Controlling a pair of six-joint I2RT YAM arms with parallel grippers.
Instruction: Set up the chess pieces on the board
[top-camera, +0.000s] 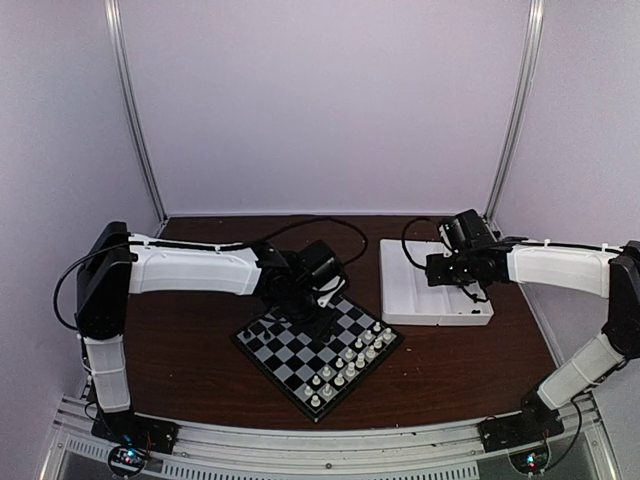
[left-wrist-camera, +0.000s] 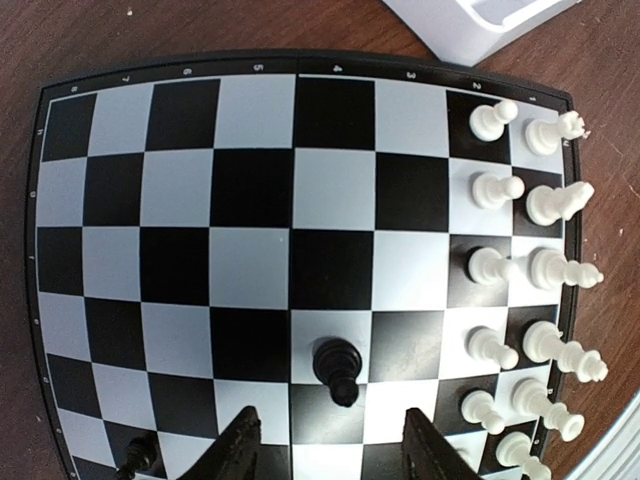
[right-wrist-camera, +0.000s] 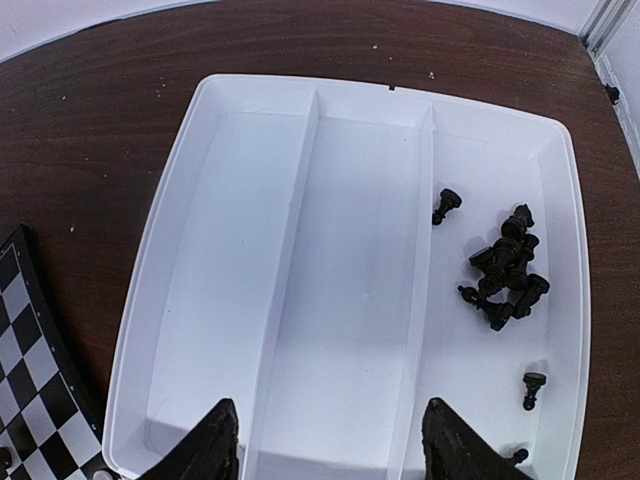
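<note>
The chessboard carries two rows of white pieces along one side. In the left wrist view a black pawn stands near mid-board, and another black piece is at the lower left. My left gripper is over the board, fingers apart, just short of the central black pawn, nothing between them. My right gripper stands open over the white tray, whose right compartment holds a heap of black pieces and a few loose ones.
The tray sits right of the board on the wooden table. Its left and middle compartments look empty in the right wrist view. Walls enclose the back and sides.
</note>
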